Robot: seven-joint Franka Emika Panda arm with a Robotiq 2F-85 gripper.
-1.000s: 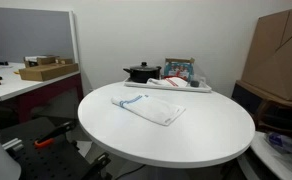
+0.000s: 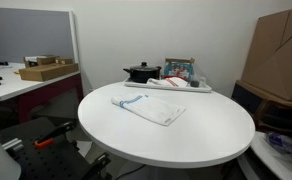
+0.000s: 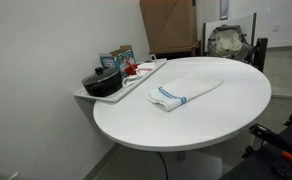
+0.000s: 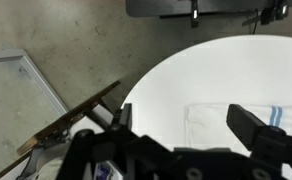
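Note:
A white towel with blue stripes (image 2: 154, 109) lies flat and folded on the round white table (image 2: 211, 140). In exterior view 2 the towel (image 3: 191, 90) shows its striped end toward the camera. From the wrist view, the gripper hangs over the table with its two dark fingers wide apart. Nothing is held between them. Part of the towel (image 4: 208, 126) appears below, between and beyond the fingers, not touched as far as I can tell.
At the table's back edge a white tray (image 3: 116, 96) bears a black lidded pot (image 3: 101, 80), a red-and-white cloth (image 3: 138, 74) and a colourful box (image 3: 116, 58). Cardboard boxes (image 2: 48, 70) sit on a side table at left. The table's front and right are clear.

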